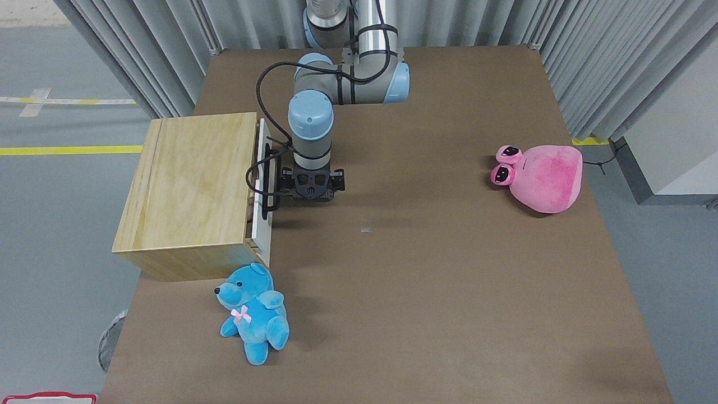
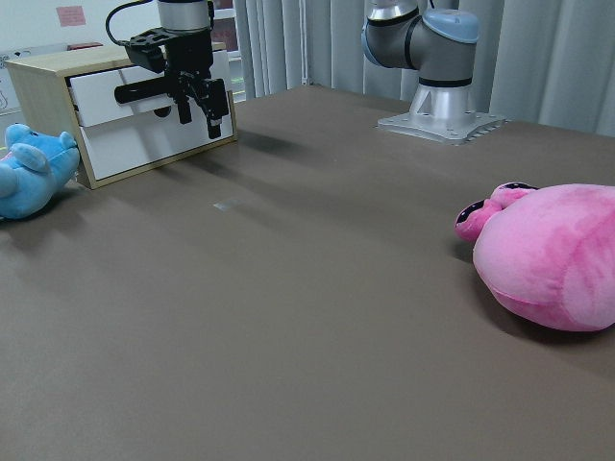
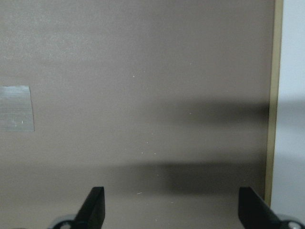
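A light wooden two-drawer cabinet (image 1: 182, 188) stands on the table's left side, its upper white drawer (image 2: 120, 93) slightly out. My gripper is against that drawer's front, pointing down beside the dark handle, as the left view shows. In the wrist view its two fingers are wide apart, with only tabletop between them. The cabinet's white front (image 3: 290, 62) fills the right edge of that view. A blue teddy bear (image 1: 252, 313) lies touching or close to the cabinet's near end.
A pink plush toy (image 1: 543, 180) lies at the table's right edge. The middle and front of the brown table (image 1: 458, 296) are clear apart from a small piece of tape (image 3: 15, 108).
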